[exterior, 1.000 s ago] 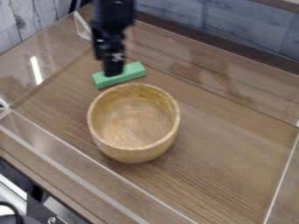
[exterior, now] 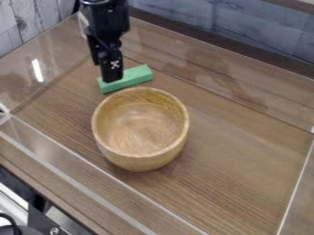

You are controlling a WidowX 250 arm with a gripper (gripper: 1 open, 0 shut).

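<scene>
A green block (exterior: pixel 125 79) lies on the wooden table just behind a large tan bowl (exterior: pixel 140 129). My dark gripper (exterior: pixel 103 64) hangs over the block's left end, fingers apart, with nothing seen between them.
The table (exterior: pixel 233 92) is clear to the right and at the front. A pale edge or wall runs at the back left, and a dark cable or object sits at the lower left corner.
The gripper has moved left and down toward the green block. The block and bowl look unmoved.
</scene>
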